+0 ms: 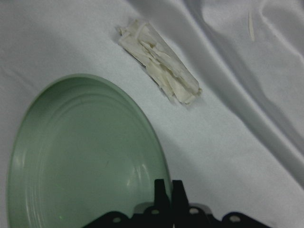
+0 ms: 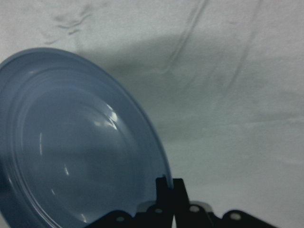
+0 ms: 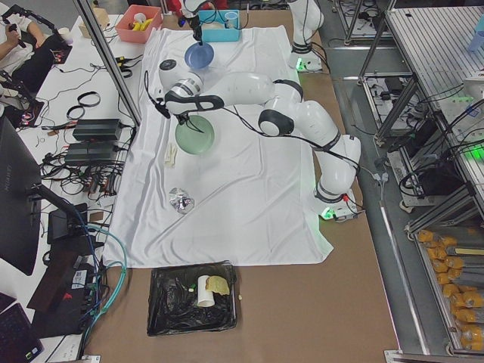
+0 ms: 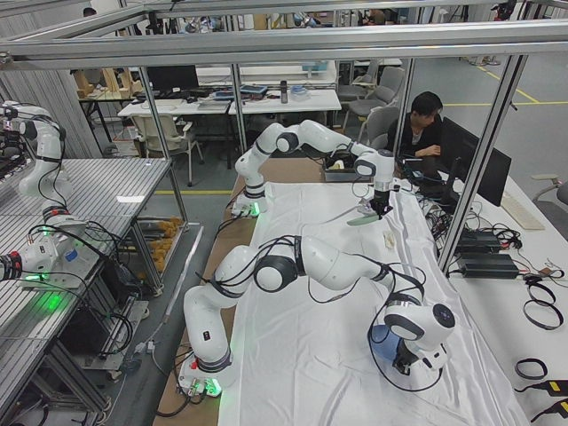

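Note:
A green plate (image 3: 198,140) is lifted to the cloth's middle, with my left gripper shut on its rim, seen in the left wrist view. A blue plate (image 2: 76,137) has my right gripper shut on its rim; in the left camera view it is at the cloth's far end. A crumpled paper strip (image 1: 159,61) lies beside the green plate, and a crumpled silver item (image 3: 181,200) lies nearer on the cloth.
A black lined bin (image 3: 160,318) with waste stands at the near end. A red box (image 3: 127,30) and a blue box (image 3: 219,35) stand beyond the cloth. Much of the white cloth (image 3: 249,219) is clear.

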